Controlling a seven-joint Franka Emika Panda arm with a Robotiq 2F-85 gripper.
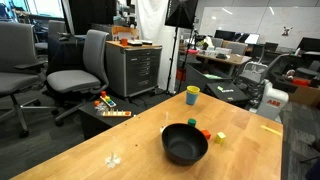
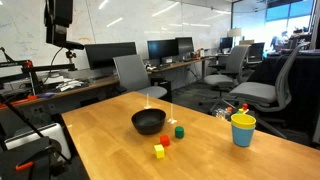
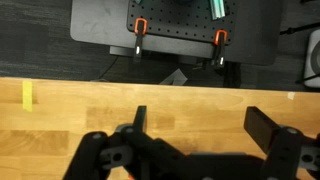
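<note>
A black bowl rests upright on the wooden table. Beside it, in exterior view 2, are a red block, a yellow block and a dark green block. A blue and yellow cup stands farther off. Raised high at the left of exterior view 2 is my gripper, well away from the bowl and blocks. In the wrist view my gripper is open, its dark fingers wide apart with nothing between them, over the table edge.
A dark box with colourful items on it stands at the table's far-left edge in exterior view 1. A perforated dark plate with fittings lies past the table edge in the wrist view. Wood with small coloured blocks on it surrounds the bowl.
</note>
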